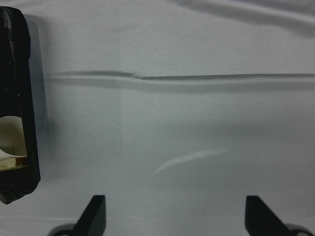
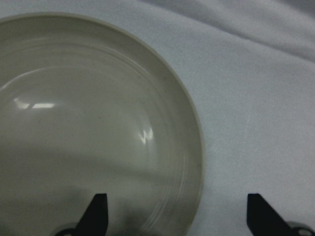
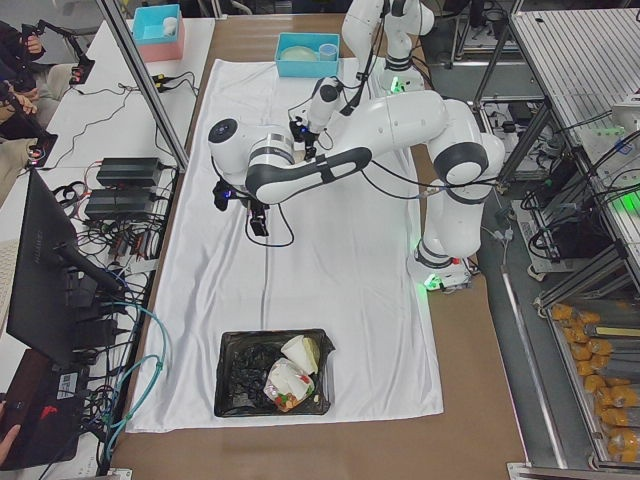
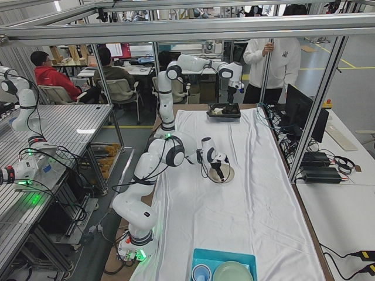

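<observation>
A beige plate [image 4: 212, 174] lies on the white cloth, largely hidden behind an arm in the camera left view; it fills much of the right wrist view [image 2: 98, 123]. My right gripper stands open over its rim, one finger over the plate, the other over cloth, nothing held. My left gripper hangs open over bare cloth, nothing between its fingers. A black bin [image 3: 245, 340] with a bag, white items and food waste lies at the table's other end; its edge shows in the left wrist view.
A blue tray [image 4: 225, 256] with a green plate [image 4: 232, 273] and a cup [image 4: 201, 273] sits at one table end. Monitor [image 3: 40, 280], cables and frame posts border the table. The cloth's middle is mostly clear.
</observation>
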